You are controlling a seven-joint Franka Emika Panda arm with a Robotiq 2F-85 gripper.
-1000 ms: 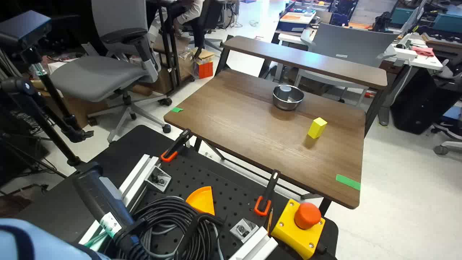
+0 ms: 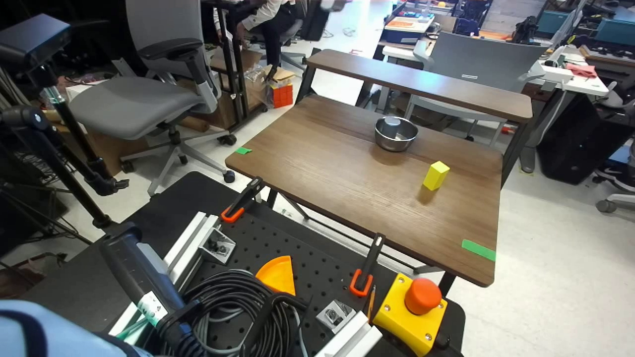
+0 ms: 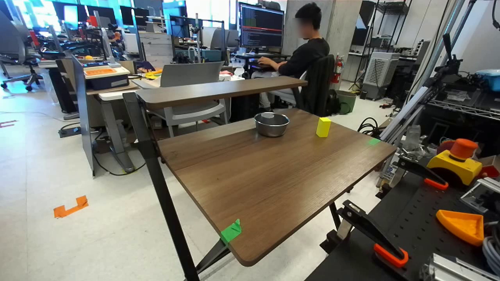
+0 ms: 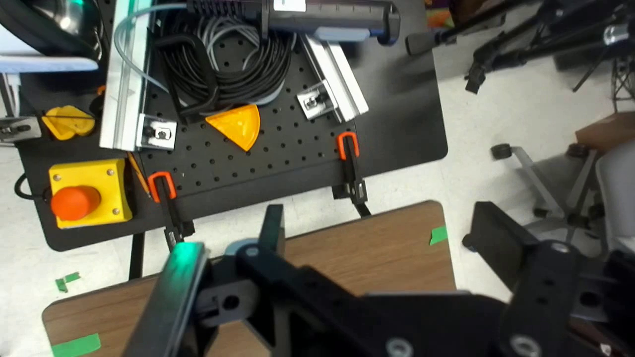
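Note:
In the wrist view my gripper is open, its two dark fingers wide apart with nothing between them. Below it are the near edge of the brown table and the black base bench. On that table stands a yellow block, upright, toward the right in exterior view 1; exterior view 2 shows the same block near the far side. A metal bowl sits apart from it, close to the raised shelf. Something pale, rounded and greyish shows inside the bowl. Neither block nor bowl can be seen in the wrist view.
A raised shelf spans the table's back. Clamps, a yellow stop box with a red button, an orange wedge and coiled cables occupy the black bench. The table's middle and left are bare.
A dark shape now shows at the top of exterior view 1; what it is I cannot tell. The person behind has shifted a little. Block and bowl stay where they were.

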